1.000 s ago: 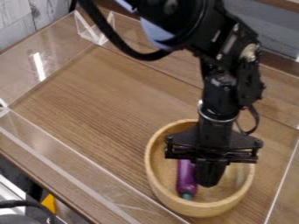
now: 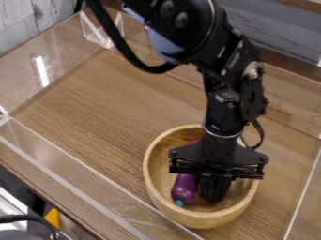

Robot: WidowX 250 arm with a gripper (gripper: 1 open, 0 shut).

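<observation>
A round tan wooden bowl (image 2: pixel 172 202) sits at the lower middle of the table, near its front. My black gripper (image 2: pixel 216 180) reaches down into the bowl from above, its lower end low over the bowl's interior. A purple eggplant-like object (image 2: pixel 186 186) with a pale teal tip lies in the bowl, just left of the gripper and partly behind it. The fingertips are dark and mostly hidden, so I cannot make out whether they are open or shut.
The wooden table (image 2: pixel 94 117) is clear to the left and behind. Clear plastic edging runs along the left and front sides. A pale wall is at the back, and a dark cable with something yellow is at the lower left.
Over the last second my gripper has sunk lower into the bowl. The purple object has shifted slightly left and now shows beside the gripper.
</observation>
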